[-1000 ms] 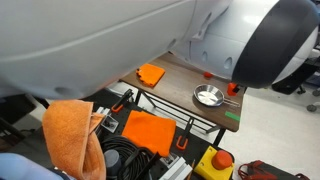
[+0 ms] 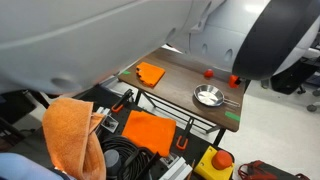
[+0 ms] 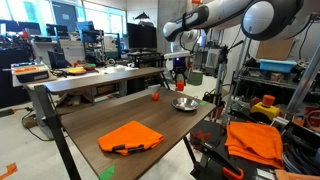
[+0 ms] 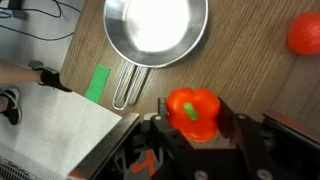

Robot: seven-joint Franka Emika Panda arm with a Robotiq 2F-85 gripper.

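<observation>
A red round object with a green mark sits between the fingers of my gripper, which is shut on it. From the side, in exterior view 2, the gripper points down and the held red object appears near the far edge of the table, beyond the pan. A shiny metal pan lies just ahead of the gripper in the wrist view, its bowl empty. Off to the right there is a second red round object on the wood. The large arm hides the gripper in exterior view 1.
The wooden table also carries an orange cloth at its near end and a green strip by its edge. Bare wood lies between cloth and pan. A cart with tools and another orange cloth stands close by.
In exterior view 1 the arm has shifted slightly, and the red object below it shows higher up than before. The pan and the cloths have stayed put.
</observation>
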